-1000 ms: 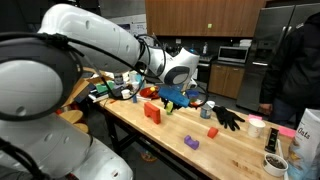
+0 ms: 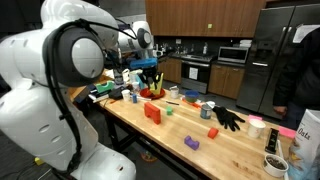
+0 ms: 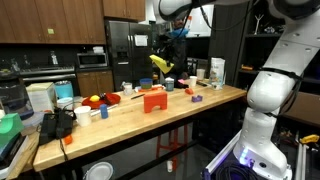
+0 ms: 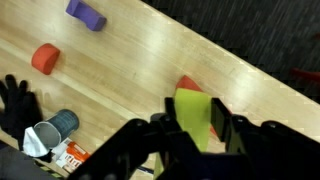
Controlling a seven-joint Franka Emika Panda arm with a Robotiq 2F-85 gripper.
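Observation:
A yellow-green object (image 4: 193, 112) is clamped between the dark fingers of my gripper in the wrist view. My gripper is shut on it, and the object's lower part is hidden by the fingers. In exterior view 2 the yellow object (image 3: 160, 64) hangs in the air above the table, under the gripper. A red block (image 3: 155, 102) stands on the table below; in the wrist view it shows partly behind the held object. Exterior view 1 has my gripper (image 2: 150, 79) high over the table's left part, above the red block (image 2: 152, 114).
A purple block (image 2: 192, 143), a red piece (image 2: 213, 132), a black glove (image 2: 228, 120) and a grey can (image 4: 57, 127) lie or stand on the wooden table. A red bowl (image 2: 152, 94) is at the far side. The table's near right part holds a white cup, a small black item, a bowl of dark beans and a plastic bag.
In exterior view 1 my arm has risen and swung left, carrying the yellow object up from low over the table. The red block and other table items have stayed put.

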